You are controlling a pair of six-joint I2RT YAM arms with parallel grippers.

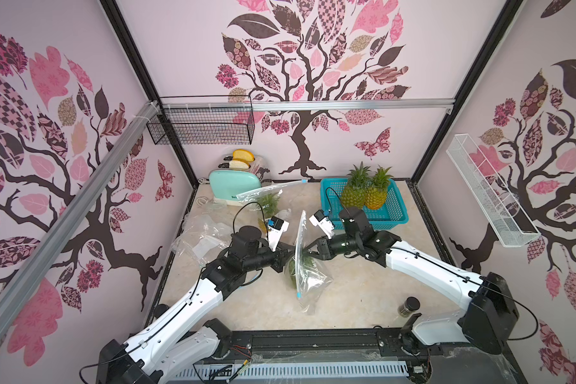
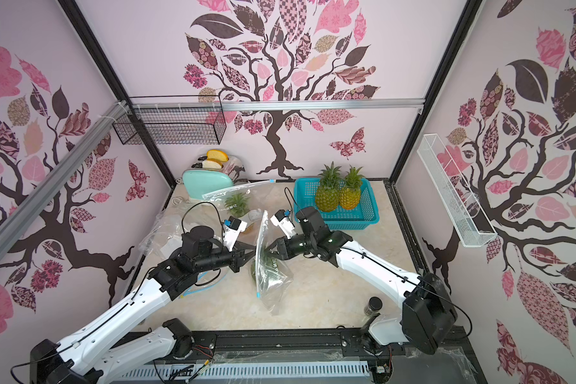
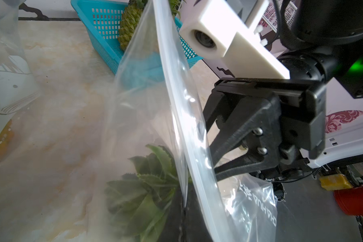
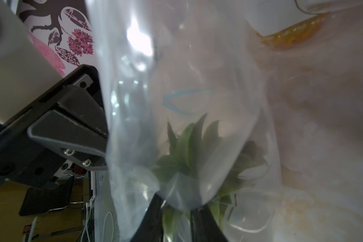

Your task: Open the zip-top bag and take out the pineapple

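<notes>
A clear zip top bag (image 1: 313, 281) stands upright between my two arms, its white zip strip (image 3: 177, 96) running steeply down the left wrist view. Inside it is a pineapple, whose green leaves (image 3: 145, 189) show through the film; its lower part is hard to see. My left gripper (image 1: 292, 248) is shut at the bag's left side, with thin film pinched in its fingertips. Facing it from the other side, my right gripper (image 1: 308, 249) touches the bag near the zip. Its dark fingers (image 4: 152, 217) stand partly apart against the film; whether film lies between them cannot be told.
A second clear bag with a pineapple (image 1: 268, 204) lies behind my left arm, near a mint-green toaster (image 1: 233, 184). A blue basket (image 1: 393, 220) with two pineapples stands at the back right. A dark-lidded jar (image 1: 408, 306) sits front right. The front table is clear between the bag and the jar.
</notes>
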